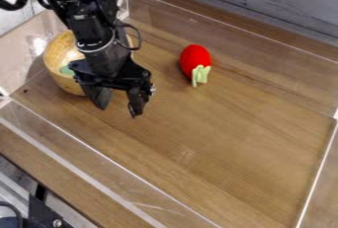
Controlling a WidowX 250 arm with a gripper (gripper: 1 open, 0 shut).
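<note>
My black gripper point(119, 96) hangs over the left part of the wooden surface, fingers pointing down and apart, open. It partly covers a yellow-tan bowl point(61, 52) at the left, which has something pale green in it. To the right of the gripper, toward the back, lies a red object point(196, 57) with pale green leaf-like ends, like a toy vegetable.
The wooden board point(224, 153) is clear across the middle, front and right. Clear low walls edge it. A grey plank wall point(251, 0) stands behind, and cables hang at the lower left.
</note>
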